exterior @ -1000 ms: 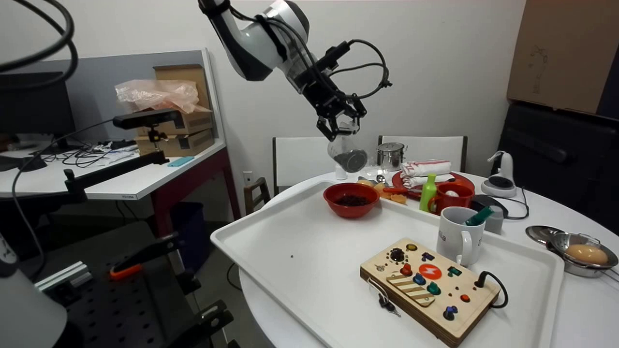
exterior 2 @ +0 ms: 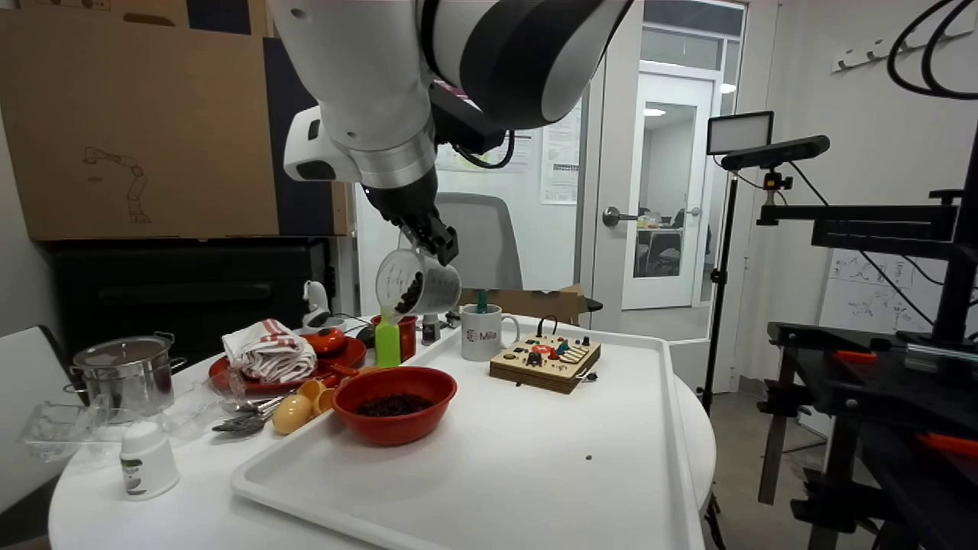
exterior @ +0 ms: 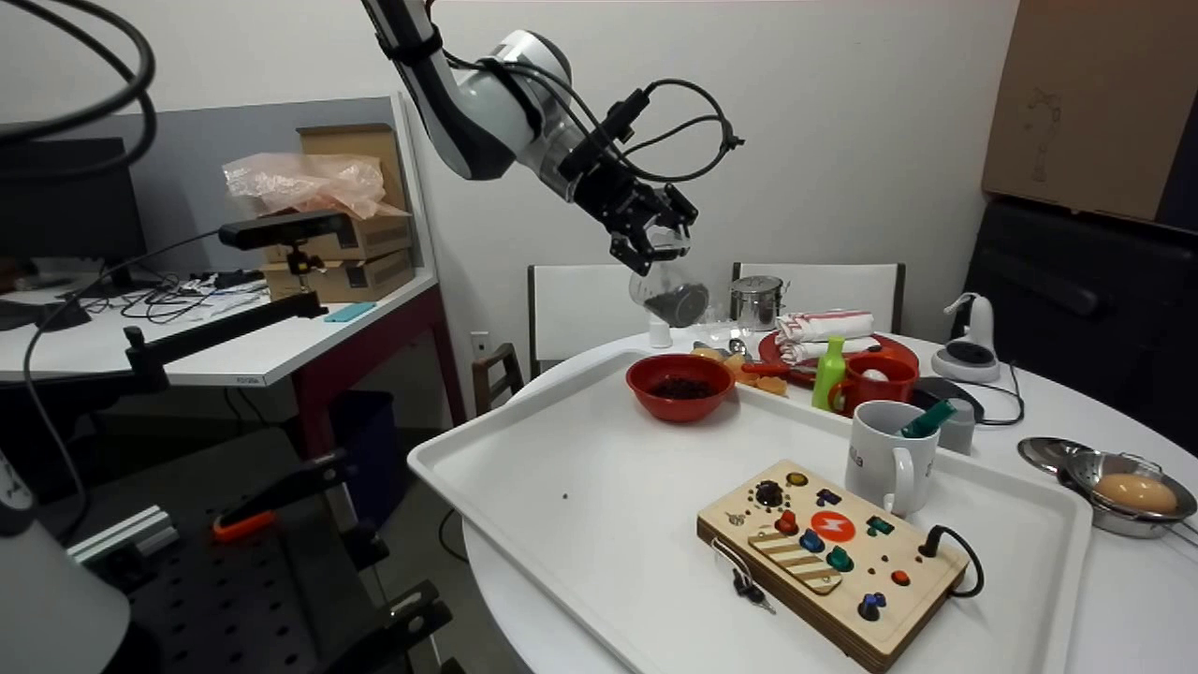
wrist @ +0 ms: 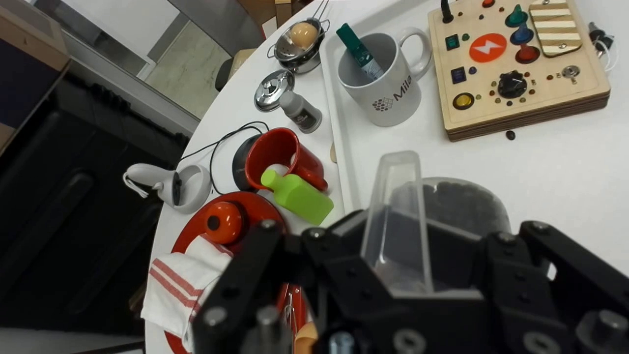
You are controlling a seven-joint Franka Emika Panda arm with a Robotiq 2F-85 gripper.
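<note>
A clear measuring cup (exterior 2: 419, 279) hangs tilted in the air, with dark beans gathered at its lower side. My gripper (exterior: 660, 234) is shut on its handle (wrist: 395, 218), which shows upright between the dark fingers in the wrist view. Below the cup, the red bowl (exterior: 680, 388) holds a heap of dark beans (exterior 2: 394, 405) and sits at a corner of the white tray (exterior: 511, 472). No beans can be seen falling between cup and bowl.
A white mug (exterior: 890, 455) with a green marker and a wooden button box (exterior: 837, 550) stand on the tray. A green bottle (exterior 2: 387, 341), red mug (wrist: 277, 153) and towel (exterior 2: 270, 352) lie beyond its edge. Much of the tray is clear, save stray beans.
In exterior view 1, the upper arm and wrist have shifted slightly left and turned a little. The cup is only slightly further left than about a second ago; bowl and tray items look unchanged.
</note>
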